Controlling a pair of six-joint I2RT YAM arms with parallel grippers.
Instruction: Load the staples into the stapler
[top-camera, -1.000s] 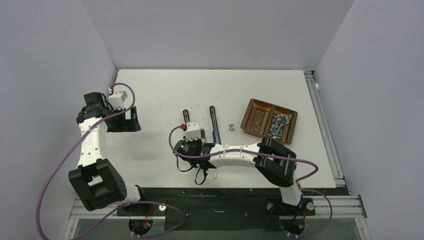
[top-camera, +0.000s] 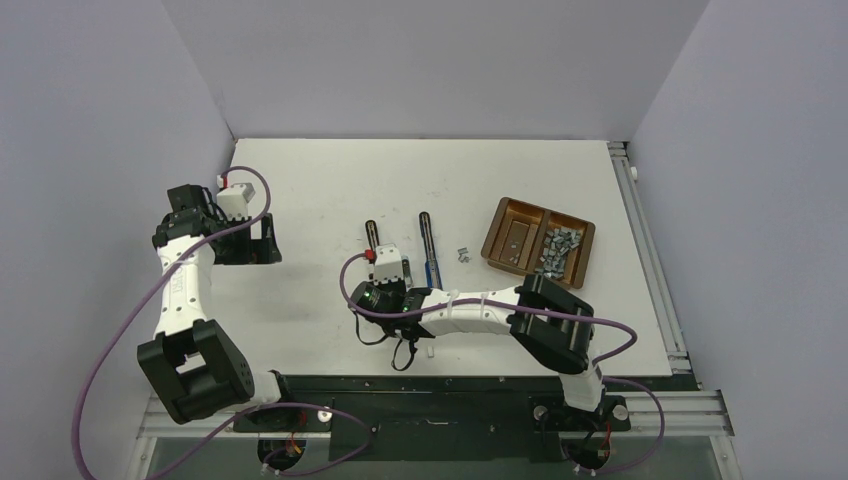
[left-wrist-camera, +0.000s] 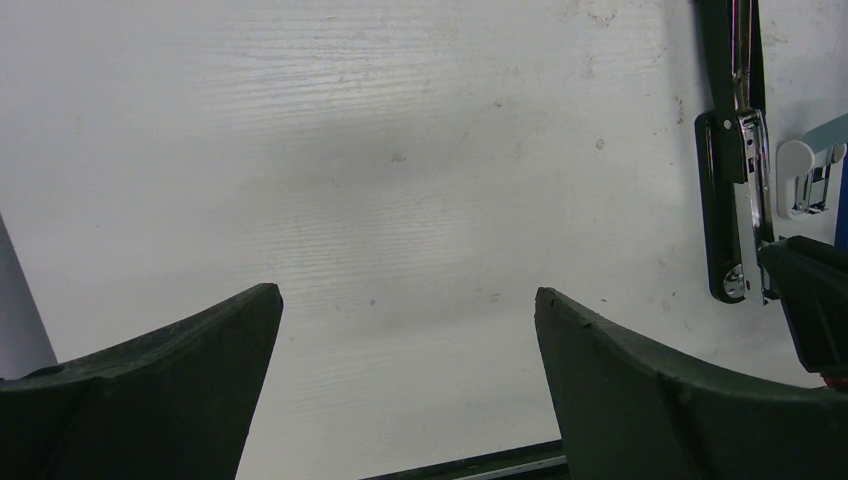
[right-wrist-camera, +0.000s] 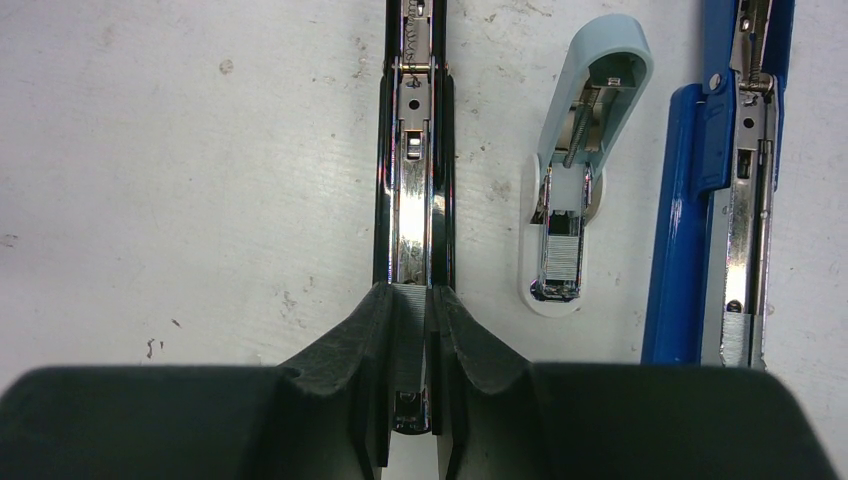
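Three opened staplers stand side by side: a black one (right-wrist-camera: 412, 200), a small white and mint one (right-wrist-camera: 595, 80) and a blue one (right-wrist-camera: 680, 220). My right gripper is shut on a grey staple strip (right-wrist-camera: 409, 320), which lies lengthwise in the black stapler's metal channel at its near end. In the top view this gripper covers much of the black stapler. My left gripper stands open at the left edge of the table, nothing between its fingers, with the staplers to its right.
A brown two-part tray (top-camera: 489, 245) with staple strips (top-camera: 560, 250) stands on the right. A few loose strips (top-camera: 463, 254) lie between it and the blue stapler. The back and left of the white table (top-camera: 310, 180) are clear.
My right gripper has shifted very slightly to the right in the top view; the left arm has not moved.
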